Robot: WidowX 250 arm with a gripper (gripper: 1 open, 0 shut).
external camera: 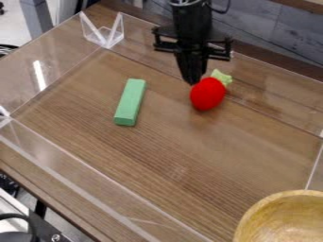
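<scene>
The black gripper (pixel 192 72) hangs over the back middle of the wooden table (pixel 151 180), just above and left of a red round object (pixel 209 94); it looks shut, with nothing visible between its fingers. A small pale green object (pixel 221 77) sits just behind the red one, partly hidden by it. A green bar (pixel 131 101) lies left of them.
A clear plastic holder (pixel 104 30) stands at the back left. A yellow bowl (pixel 278 220) is at the front right, cut off by the frame. The middle and front of the table are clear.
</scene>
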